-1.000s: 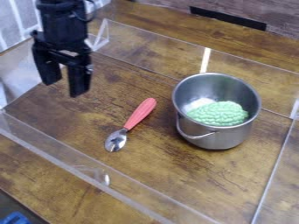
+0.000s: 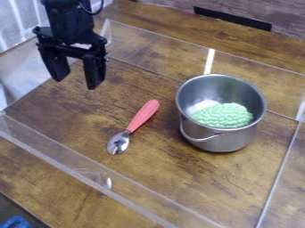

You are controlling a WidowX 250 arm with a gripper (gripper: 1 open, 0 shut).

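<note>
My black gripper (image 2: 73, 71) hangs open over the upper left of the wooden table, with nothing between its fingers. A spoon with a red handle (image 2: 141, 116) lies diagonally at the middle, its metal bowl toward the lower left. A steel pot (image 2: 216, 139) stands to the right, holding a green bumpy object (image 2: 224, 115) and something white beneath it.
Clear plastic walls border the table (image 2: 71, 160) at left, front and right. A pale strip crosses the surface behind the pot. Something blue (image 2: 14, 223) shows in the lower left corner. The back middle is free.
Over the last second my gripper has shifted right and now sits slightly higher. The spoon and pot have stayed put.
</note>
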